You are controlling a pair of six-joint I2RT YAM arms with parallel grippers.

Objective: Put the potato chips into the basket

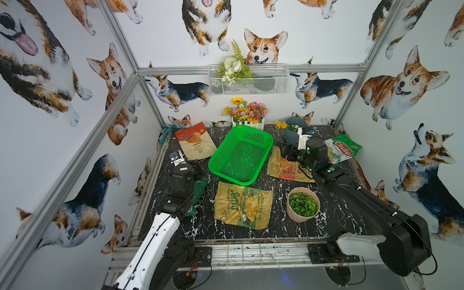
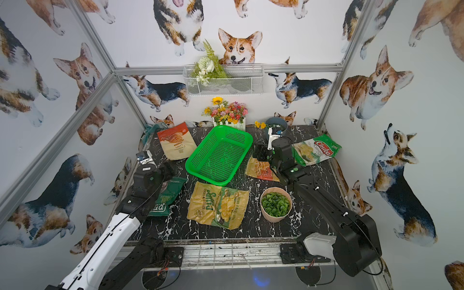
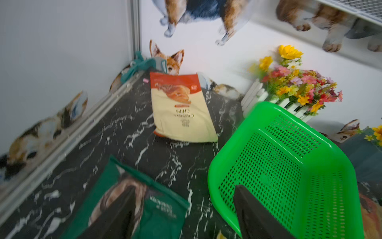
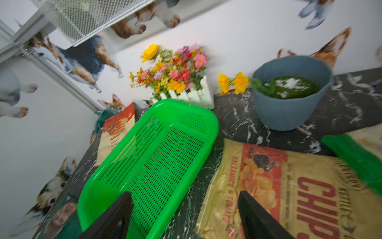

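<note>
An empty green basket (image 1: 245, 178) stands in the middle of the table. Chip bags lie flat around it: a cream-and-red cassava chips bag (image 3: 183, 115) at the back left, a dark green bag (image 3: 159, 207) at the left, a tan-and-green bag (image 1: 244, 205) in front, a tan-and-red bag (image 4: 306, 191) on the right and a green-and-white bag (image 2: 317, 148) at the far right. My left gripper is open above the left side, near the green bag. Over the tan-and-red bag, beside the basket, my right gripper stands open. Neither has anything between its fingers.
A tan pot of green leaves (image 1: 303, 205) stands at the front right. Behind the basket are a flower planter (image 4: 179, 75) and a blue-grey pot (image 4: 292, 95). A wire shelf (image 1: 249, 79) hangs on the back wall above.
</note>
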